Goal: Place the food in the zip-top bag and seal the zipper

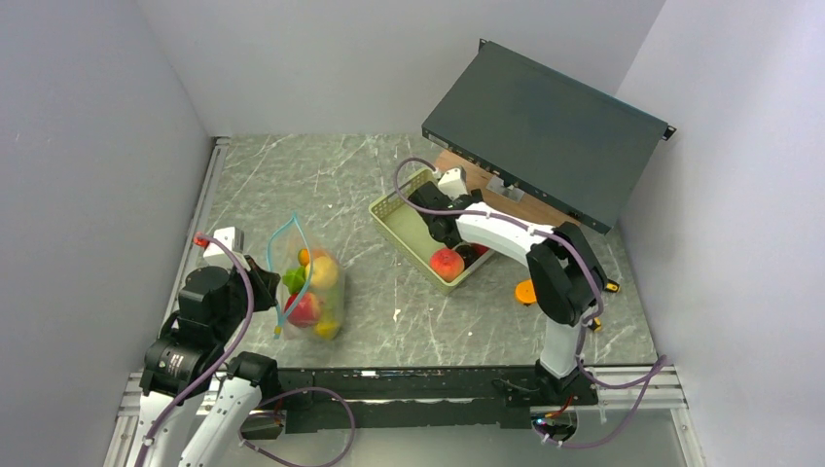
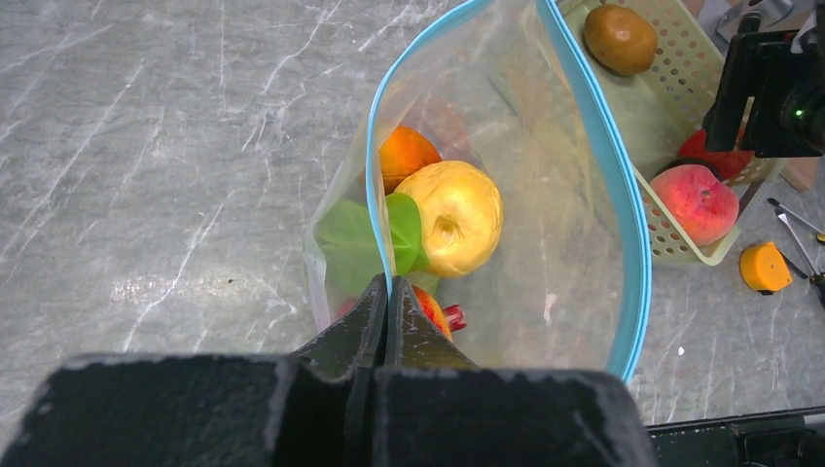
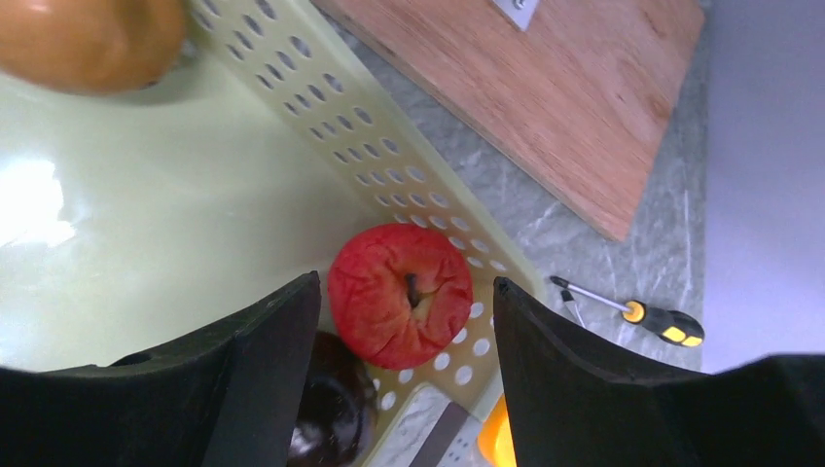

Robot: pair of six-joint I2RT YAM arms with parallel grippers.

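The zip top bag (image 1: 331, 292) stands open on the left, holding a yellow fruit (image 2: 452, 219), an orange (image 2: 404, 151), a green item and red fruit. My left gripper is shut at the bag's near zipper edge (image 2: 375, 185). My right gripper is open above the green basket (image 1: 409, 233), its fingers either side of a red apple (image 3: 399, 272) from this view. Also in the basket are a dark round fruit (image 3: 331, 409), a brown fruit (image 2: 620, 39) and a peach (image 2: 693, 199).
A wooden board (image 3: 584, 117) lies under a dark panel (image 1: 545, 126) behind the basket. An orange tape measure (image 2: 762, 266) and screwdrivers (image 3: 662, 321) lie to the right. The marble counter (image 1: 272, 175) is clear behind the bag.
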